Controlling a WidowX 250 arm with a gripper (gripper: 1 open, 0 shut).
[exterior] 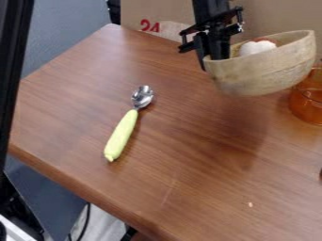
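Note:
My black gripper (212, 49) is at the top right, shut on the left rim of a pale wooden bowl (258, 72), which it holds raised above the table and somewhat tilted. A white, reddish-topped round item (257, 47) sits inside the bowl. A spoon (142, 97) with a pale yellow handle (120, 134) lies on the wooden table (101, 71) at the left.
An orange translucent container (306, 105) stands at the right edge, partly behind the bowl. A cardboard panel (157, 13) is at the back. The table's middle and front are clear.

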